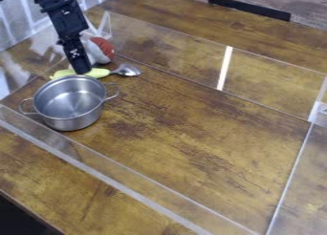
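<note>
The black arm reaches in from the top left, its gripper [79, 65] low over a pale yellow-green elongated object [64, 74] just behind a steel pot [69, 103]. A metal spoon-like head [125, 72] lies to the right of the yellow-green object. A red round object [102, 48], partly covered by something greyish white, sits right behind the gripper. The fingers are too small and dark to tell whether they are open or shut.
Clear plastic panels edge the wooden table along the back, right and front left. The middle and right of the tabletop are free.
</note>
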